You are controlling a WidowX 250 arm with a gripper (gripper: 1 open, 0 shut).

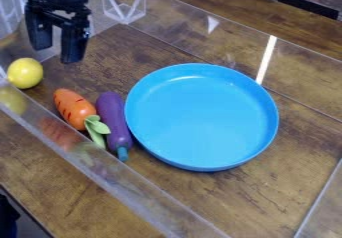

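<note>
My black gripper (58, 44) hangs open at the upper left, above and a little behind a yellow round fruit (24, 72), with nothing between its fingers. An orange toy carrot (74, 108) with green leaves lies right of the fruit. A purple toy eggplant (115, 120) lies between the carrot and a blue round plate (201, 117), which is empty.
The wooden floor (160, 37) behind the plate is clear. A clear plastic wall runs diagonally along the left front, close to the toys. More clear edging runs along the back and right.
</note>
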